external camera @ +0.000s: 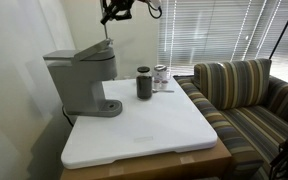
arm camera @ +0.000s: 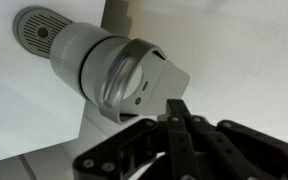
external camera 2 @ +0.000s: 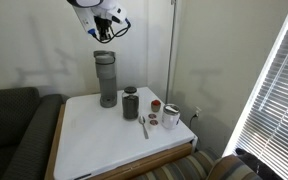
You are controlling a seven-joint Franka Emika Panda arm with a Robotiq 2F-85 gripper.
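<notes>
A grey coffee maker (external camera: 79, 85) stands at the left of the white table, and in exterior view 2 the same coffee maker (external camera 2: 106, 78) is at the back. Its lid (external camera: 94, 50) lies low over the top, sloping slightly; whether it is fully down I cannot tell. Above it hangs my gripper (external camera: 107, 17), apart from the lid. In the wrist view the gripper is shut, with nothing visible between its fingers, next to the lid's silver loop handle (arm camera: 112, 85).
A dark jar (external camera: 144, 83) stands on the table (external camera: 134, 135), with a pale can (external camera: 162, 76) behind it. A spoon (external camera 2: 144, 128) and small cups lie nearby. The table's front is clear. A striped armchair (external camera: 239, 85) stands to the right.
</notes>
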